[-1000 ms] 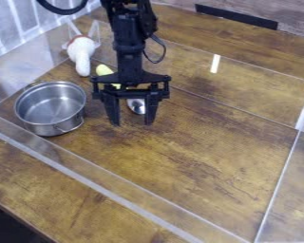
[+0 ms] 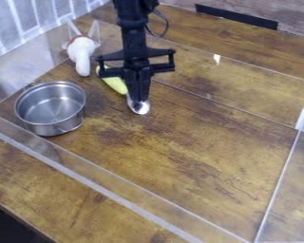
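Note:
The black arm reaches down from the top centre, its gripper (image 2: 137, 80) over a small pale, shiny object (image 2: 140, 108) on the wooden table. The dark fingers are together in the middle, closed. A yellow-green elongated item (image 2: 113, 83) lies partly behind the gripper. To the left stands a steel bowl (image 2: 50, 109). A white plush-like item (image 2: 81, 52) lies at the upper left.
The wooden table (image 2: 205, 161) is clear across the middle, right and front. A clear panel edge runs along the right, and a pale strip stands at the top left.
The gripper has moved back, away from the camera, and up in the view, uncovering more of the pale object and the table in front of it.

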